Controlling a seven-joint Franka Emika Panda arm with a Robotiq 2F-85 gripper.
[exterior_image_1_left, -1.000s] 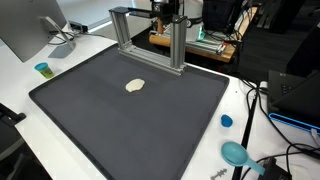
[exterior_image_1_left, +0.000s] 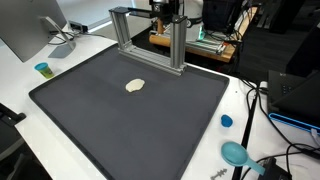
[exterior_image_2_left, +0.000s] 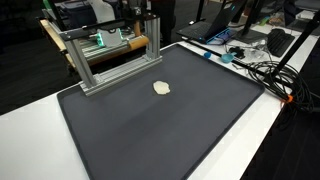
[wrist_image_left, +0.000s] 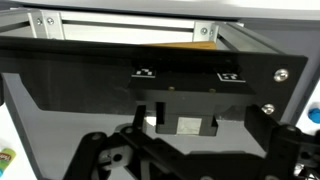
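Observation:
A flat cream-coloured round piece lies on the dark mat, in front of the metal frame; it shows as the cream piece (exterior_image_1_left: 135, 86) in exterior view 1 and as the pale disc (exterior_image_2_left: 161, 88) in exterior view 2. In the wrist view my gripper is open, its fingers spread apart across a long black bar. Whether the fingers touch this bar (wrist_image_left: 80, 62) cannot be told. Both exterior views cut off most of the arm at the top, close to the frame, and hide the fingertips.
An aluminium frame (exterior_image_2_left: 122, 70) stands at the mat's back edge. Beside the dark mat (exterior_image_1_left: 130, 125) are a green-and-yellow cup (exterior_image_1_left: 44, 70), a blue round thing (exterior_image_1_left: 226, 121) and a teal scoop-like object (exterior_image_1_left: 238, 155). Cables lie beyond. Most of the mat is clear.

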